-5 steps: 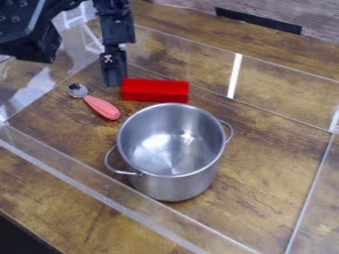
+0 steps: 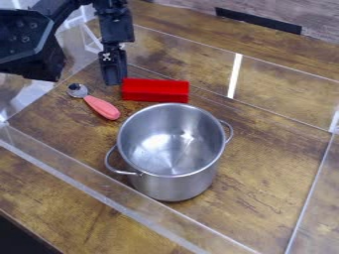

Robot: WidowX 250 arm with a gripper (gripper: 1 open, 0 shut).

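A red rectangular block (image 2: pixel 155 91) lies on the wooden table, just right of my black gripper (image 2: pixel 114 71), which hangs at the upper left with its fingertips low beside the block's left end. The fingers are small and dark in this view, and nothing is visible held between them. A spoon with a pink handle (image 2: pixel 101 107) lies left of the block, its metal head toward the upper left. A large steel pot (image 2: pixel 169 159) with two side handles stands in front of the block, empty.
Clear low barriers or strips edge the work area on the left and front. The wooden table (image 2: pixel 265 139) is bare to the right and behind. A dark wall board runs along the back right.
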